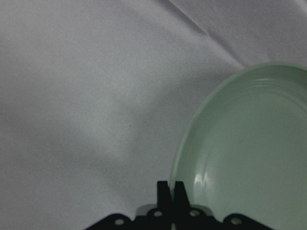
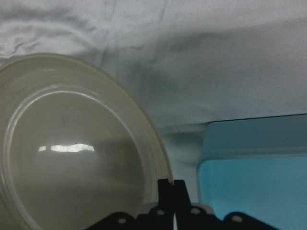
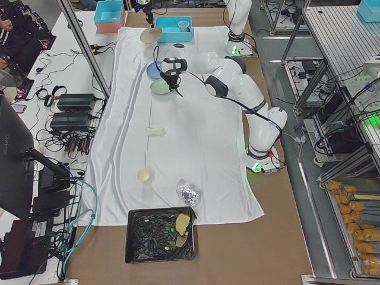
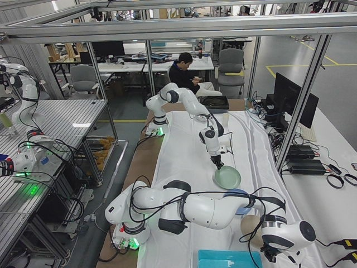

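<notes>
My left gripper is shut on the rim of a light green plate (image 1: 244, 143), which is over the white cloth beside a blue plate (image 3: 152, 70). My right gripper is shut on the rim of a beige plate (image 2: 72, 177) at the far end in the camera left view, beside a blue bin (image 2: 254, 187). In the camera right view, both arms reach in over the cloth from the same long side.
A cream spoon-like item (image 3: 143, 174), a light strip (image 3: 155, 130) and a crumpled silver bundle (image 3: 188, 193) lie on the cloth. A black tray (image 3: 160, 256) stands at the near end. The cloth's middle is largely clear.
</notes>
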